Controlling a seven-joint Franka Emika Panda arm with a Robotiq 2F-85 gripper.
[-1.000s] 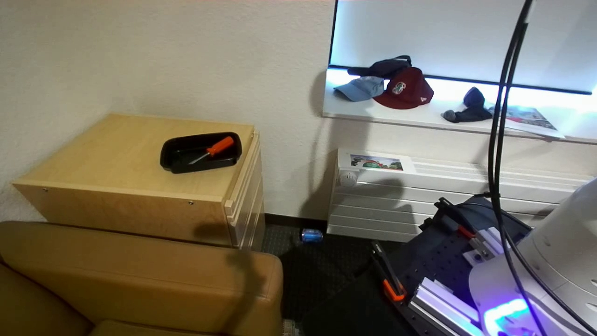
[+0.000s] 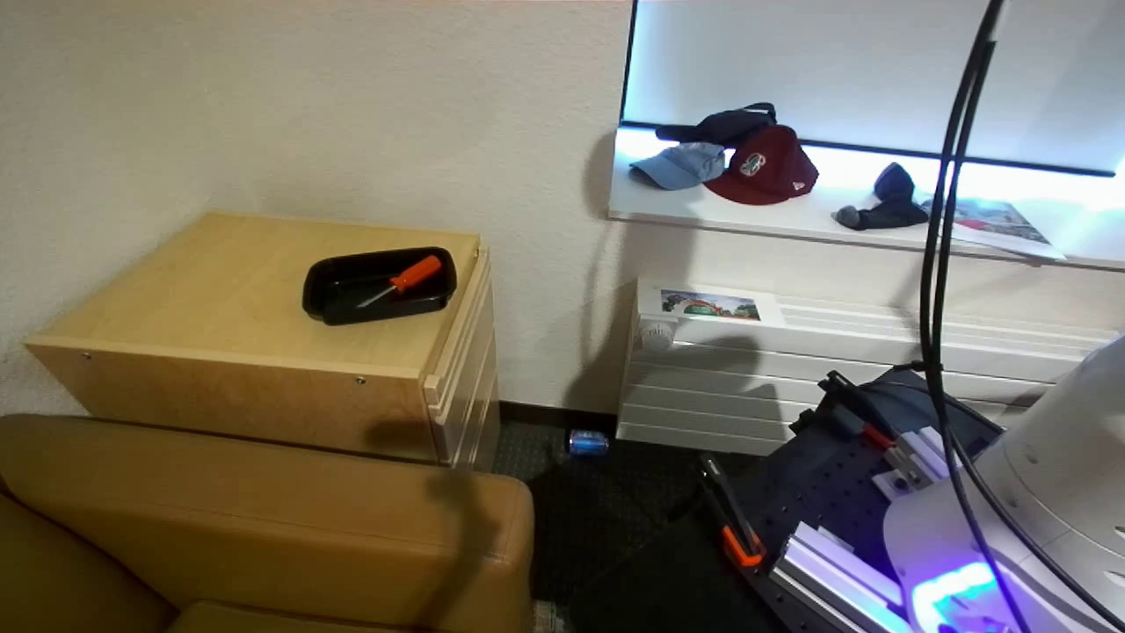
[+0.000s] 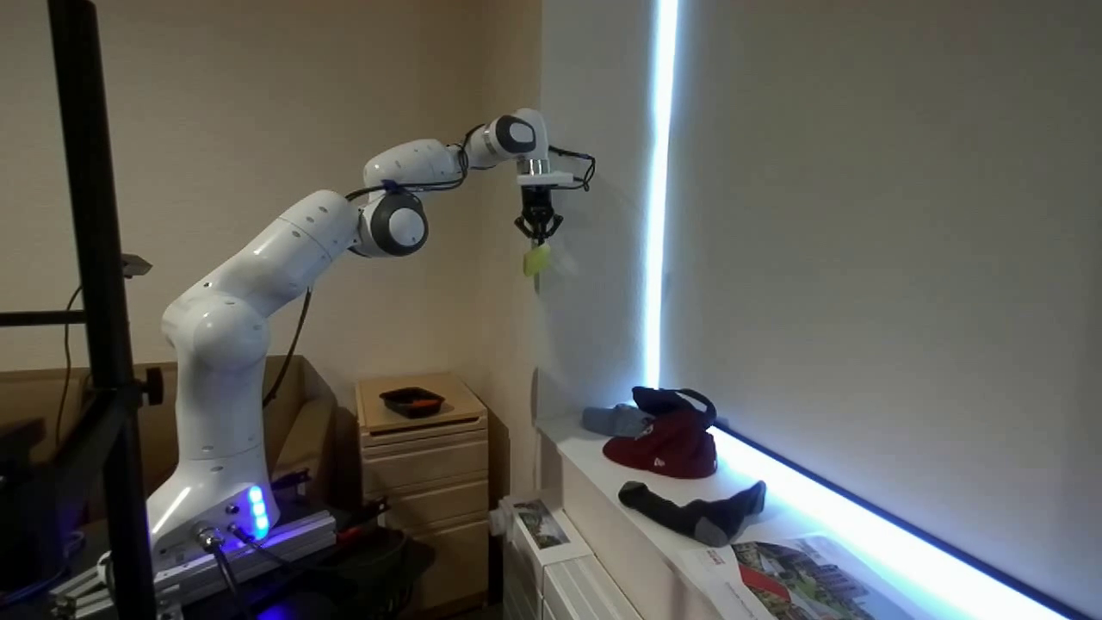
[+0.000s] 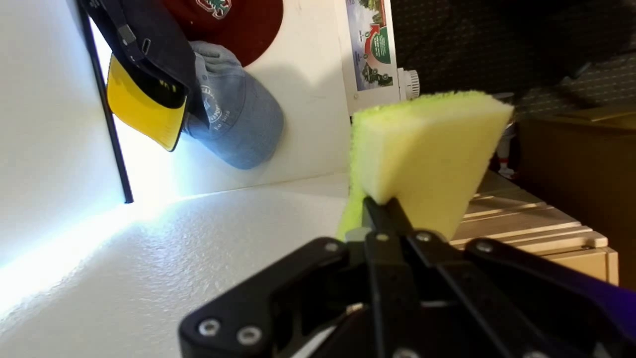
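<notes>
A yellow sponge with a green scrubby face [image 4: 435,161] hangs from my gripper, pinched near one edge by the closed fingertips. Exterior view 2 has the gripper [image 3: 538,232] pointing down, high in front of the wall corner, with the sponge [image 3: 536,260] just below it in the air. The exact contact between pads and sponge is partly hidden. Exterior view 1 does not show the gripper or the sponge.
A black tray [image 2: 343,301] with an orange-handled screwdriver [image 2: 416,274] stands on the wooden cabinet [image 2: 243,285]. Caps, including a maroon one [image 3: 671,448], and a dark sock [image 3: 687,513] lie on the windowsill. A blue can [image 2: 587,443] is on the floor by the radiator [image 2: 696,390].
</notes>
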